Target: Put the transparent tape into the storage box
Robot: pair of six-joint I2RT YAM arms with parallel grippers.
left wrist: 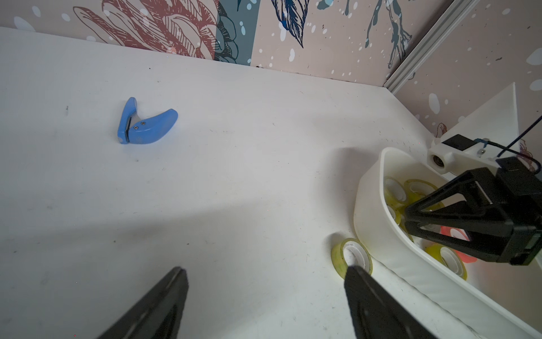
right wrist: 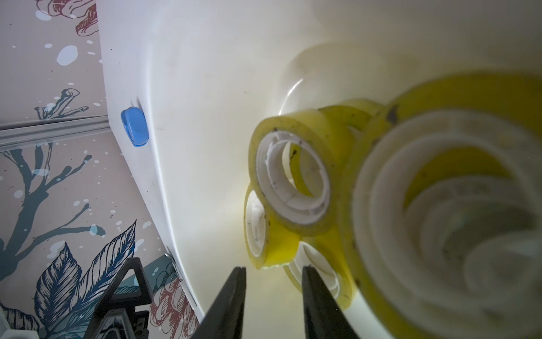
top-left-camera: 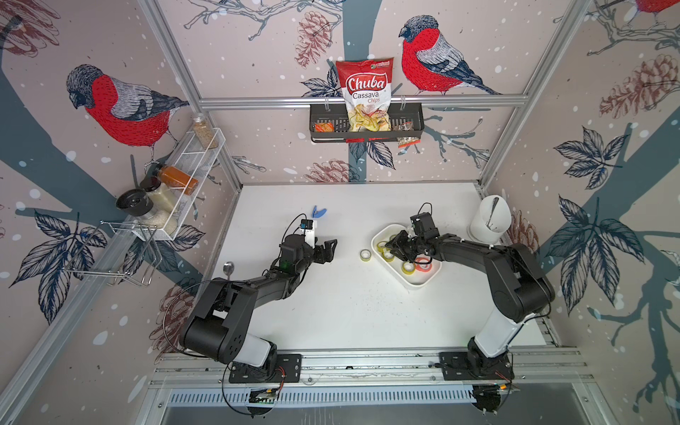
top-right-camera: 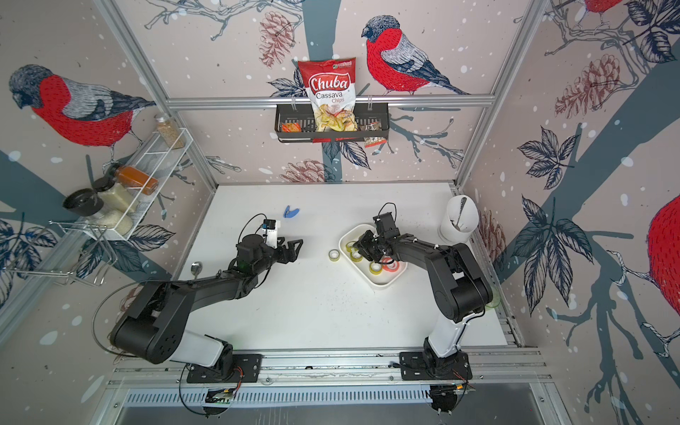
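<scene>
A small roll of transparent tape [left wrist: 338, 261] lies on the white table beside the left wall of the white storage box [left wrist: 369, 206]. From above, the same tape [top-left-camera: 365, 260] is left of the box [top-left-camera: 416, 286]. Level with it, further left, my left gripper [top-left-camera: 331, 251] stands open and empty; its blurred fingers [left wrist: 163, 299] show at the bottom of the left wrist view. Down inside the box is my right gripper, its fingers part open, with no object visibly gripped. Several yellowish tape rolls [right wrist: 259, 237] lie in front of those fingers.
A red roll [top-left-camera: 423, 263] shares the box. Towards the back lies a blue tool [left wrist: 149, 128]. A white canister [top-left-camera: 488, 219] stands at the back right, a spoon [top-left-camera: 228, 269] at the left edge. The front of the table is clear.
</scene>
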